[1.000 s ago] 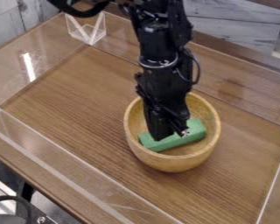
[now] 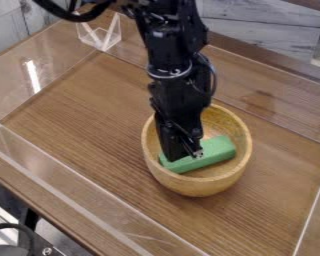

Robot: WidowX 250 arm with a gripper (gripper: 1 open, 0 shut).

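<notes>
A round light wooden bowl (image 2: 202,183) stands on the wooden table, right of centre. Inside it lies a green block (image 2: 212,153). The black robot gripper (image 2: 178,141) reaches down from the top into the bowl, its lower end at the left part of the green block. Whether its fingers are open or closed on the block is hard to tell; they are dark and partly merge with each other.
A clear plastic piece (image 2: 100,31) stands at the back left. The wooden table (image 2: 69,120) is clear left and right of the bowl. A black cable curves at the lower left corner.
The gripper has shifted and turned slightly above the block inside the bowl. The bowl and green block look almost unmoved.
</notes>
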